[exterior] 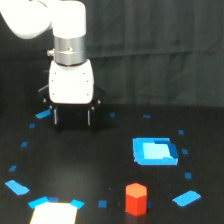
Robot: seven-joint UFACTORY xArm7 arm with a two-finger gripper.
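Note:
My gripper (73,124) hangs at the left over the dark table. Its two dark fingers (56,116) stand wide apart, with nothing visible between them. Toward the front of the table sits a red block (136,199) with a six-sided outline, well to the right of the gripper and nearer the camera. A small blue tray (137,152) with a pale patch inside lies right of centre, farther back than the block.
At the bottom left a cream-coloured object (54,214) is cut off by the frame edge, with blue pieces (78,204) around it. Several flat blue marks (186,198) are scattered over the table. The middle of the table is clear.

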